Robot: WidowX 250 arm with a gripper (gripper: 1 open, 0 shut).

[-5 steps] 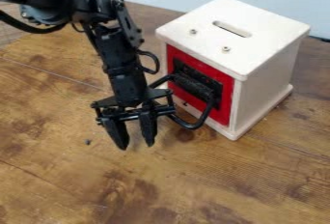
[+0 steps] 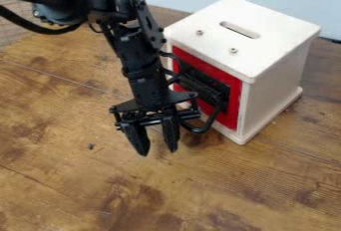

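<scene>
My black gripper [image 2: 156, 137] hangs low over the wooden table, pointing down, its two fingers apart with nothing visible between them. Just right of it stands a white wooden box [image 2: 272, 76] with a slot and two screws on top. Its red front [image 2: 228, 115] faces me and carries a black panel with a curved black handle, partly behind my wrist.
The wooden table [image 2: 80, 185] is clear to the front and left, apart from a small dark speck. A pale wall runs behind the box.
My gripper has shifted slightly right, and its fingers look about as far apart as before. The box has not moved.
</scene>
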